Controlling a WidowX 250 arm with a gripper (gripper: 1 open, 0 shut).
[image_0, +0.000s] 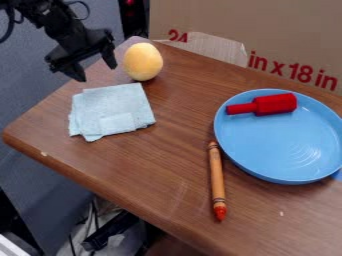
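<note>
My black gripper (94, 66) hangs at the upper left, above the left edge of the table, its fingers angled down; whether it is open or shut is hard to make out. A pale yellow rounded object (143, 62) stands to its right at the back. A light blue folded cloth (110, 111) lies below it. A blue plate (281, 150) on the right holds a red cylinder with a handle (273, 104). An orange crayon (217, 182) lies left of the plate.
The wooden table (147, 175) has free room in its middle and front left. A cardboard box (254, 35) stands behind it.
</note>
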